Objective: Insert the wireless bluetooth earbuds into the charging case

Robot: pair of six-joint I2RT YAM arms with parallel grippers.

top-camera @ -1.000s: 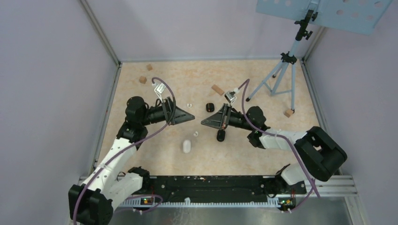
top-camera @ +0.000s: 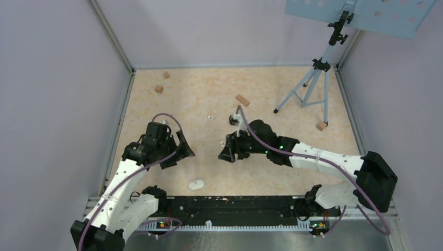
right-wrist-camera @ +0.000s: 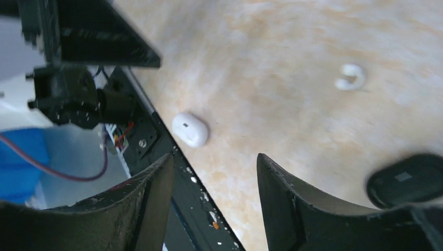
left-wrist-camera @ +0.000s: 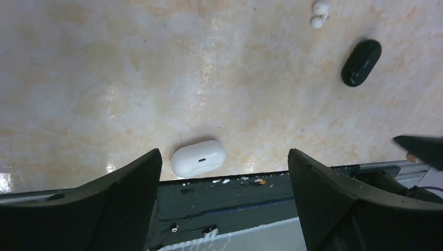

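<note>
The white charging case (top-camera: 196, 184) lies at the table's front edge, apart from both grippers. Its small dark mark faces up in the left wrist view, where the case (left-wrist-camera: 198, 158) shows between the fingers from above. My left gripper stands wide open over the table, empty. Also open and empty is my right gripper; beyond its fingers appears the same case (right-wrist-camera: 190, 129). A small curved white earbud piece lies on the table, seen too at the top of the left wrist view. Another small white piece (top-camera: 211, 117) sits farther back.
A black rounded case (left-wrist-camera: 361, 63) lies right of the earbud piece. Another black object (top-camera: 233, 120) sits behind the right gripper. Small wooden blocks (top-camera: 159, 89) and a tripod (top-camera: 316, 78) stand farther back. Table between the arms is mostly clear.
Over the second, the white case has shifted toward the front left and turned. My right gripper has gone from shut to open. Both grippers have swung toward the front and tilted downward.
</note>
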